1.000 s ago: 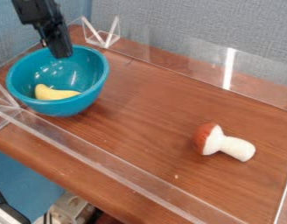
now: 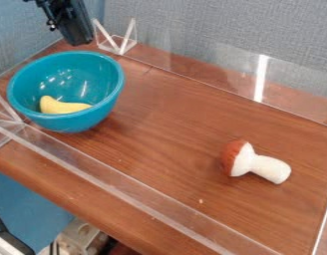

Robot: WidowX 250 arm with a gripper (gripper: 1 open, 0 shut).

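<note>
A teal bowl (image 2: 93, 110) stands at the left of the wooden table, with a yellow banana-like toy (image 2: 63, 106) lying inside it. At the top left, above and behind the bowl, is my dark gripper (image 2: 73, 35), apart from it; it looks shut, with nothing seen between its fingers. A toy mushroom (image 2: 265, 168) with a red-brown cap and white stem lies on its side at the right.
Clear plastic barriers run along the back and front of the table (image 2: 166, 149). Clear plastic brackets sit behind and left of the bowl. The middle and back right of the table are clear.
My gripper has moved up and to the right, away from over the bowl. The bowl, the yellow toy and the mushroom have not moved.
</note>
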